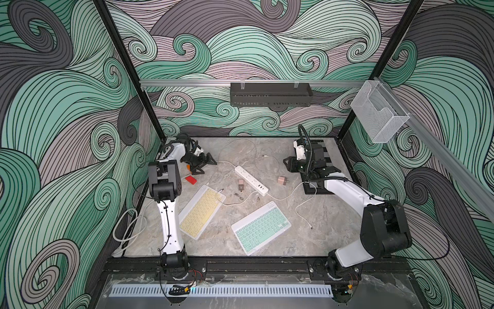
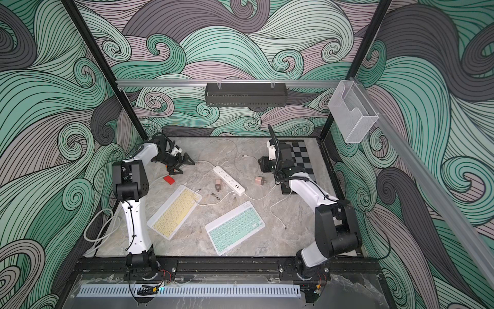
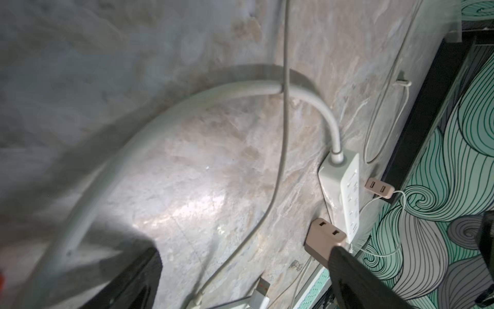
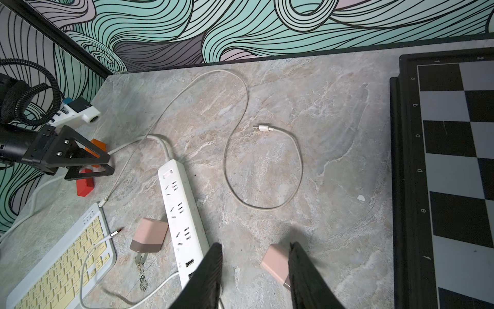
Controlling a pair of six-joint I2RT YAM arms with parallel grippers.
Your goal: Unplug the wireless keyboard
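Observation:
A yellow keyboard (image 1: 200, 211) and a mint keyboard (image 1: 261, 226) lie on the table; a thin white cable meets the yellow one's back edge. The white power strip (image 4: 180, 206) lies mid-table between two pink adapters (image 4: 149, 234). My left gripper hangs open low over the thick power cord and a thin cable in the left wrist view, holding neither. My right gripper is above the table near the right-hand adapter, its fingers apart with nothing seen held.
A chessboard (image 4: 458, 175) fills the right side. Red (image 1: 191, 179) and orange blocks sit by the left arm. Loose cables cross the table; the back centre holds only cable.

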